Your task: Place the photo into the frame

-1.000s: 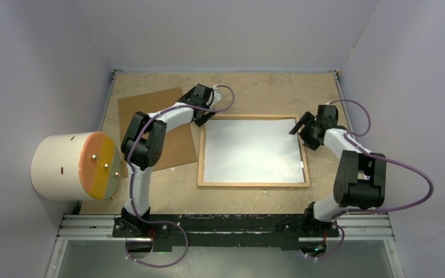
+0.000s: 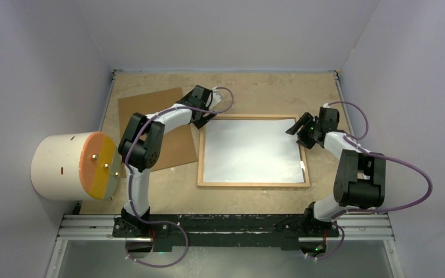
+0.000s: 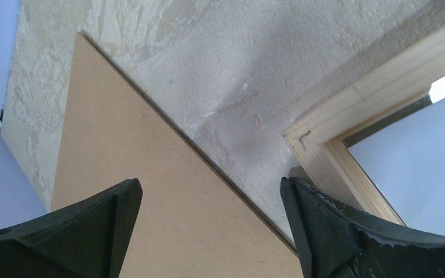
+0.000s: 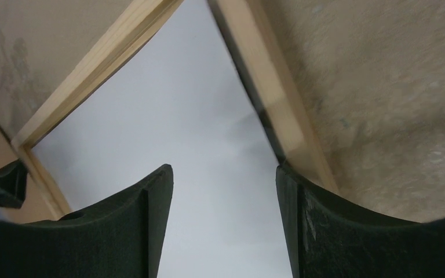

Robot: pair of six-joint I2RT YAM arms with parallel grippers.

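Note:
A light wooden frame point(image 2: 249, 184) lies flat in the middle of the table, with a white sheet point(image 2: 250, 150) inside it. My left gripper stands open by the frame's back-left corner, over the edge of a brown board point(image 3: 110, 133), nothing between its fingers. My right gripper is at the frame's right rail, its fingers apart over the sheet's edge, one beside the rail. Nothing shows held between them.
The brown board lies left of the frame. A white cylinder with a coloured end point(image 2: 64, 165) stands at the far left. The back of the table point(image 2: 272, 87) is clear.
My right gripper has shifted slightly to the left and toward the front over the frame's right side. The left arm is nearly still.

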